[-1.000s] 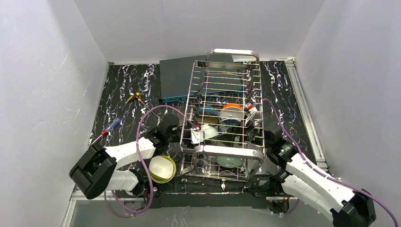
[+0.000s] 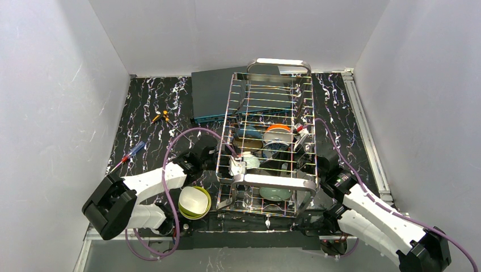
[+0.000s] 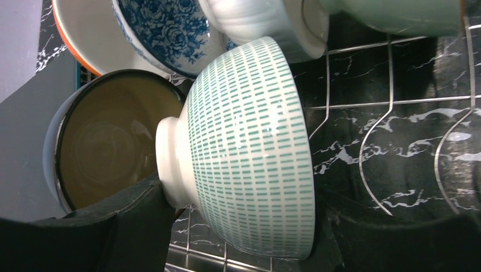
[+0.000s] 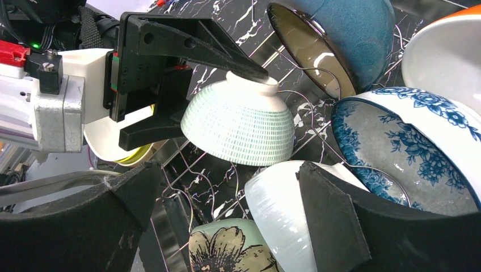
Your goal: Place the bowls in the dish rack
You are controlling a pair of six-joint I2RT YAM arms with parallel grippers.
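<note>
A green-dashed white bowl (image 3: 249, 153) (image 4: 238, 124) is between my left gripper's fingers, tilted over the lower rack's wires (image 3: 391, 102); whether they grip it is unclear. Around it in the rack are a brown-lined blue bowl (image 3: 113, 136) (image 4: 354, 39), a blue floral bowl (image 3: 161, 31) (image 4: 368, 147), an orange-rimmed bowl (image 4: 442, 56), a white bowl (image 4: 272, 209) and a green flowered bowl (image 4: 227, 249). My right gripper stands open by the white bowl. A stack of bowls (image 2: 194, 200) sits outside, left of the rack.
The upper wire tier (image 2: 272, 85) with metal handles covers the bowls from above. Screwdrivers (image 2: 136, 148) and pliers (image 2: 160, 115) lie on the left of the marble surface. A dark panel (image 2: 210, 90) lies behind the rack.
My left gripper and its bowl have shifted very slightly within the rack. The right arm shows no visible movement.
</note>
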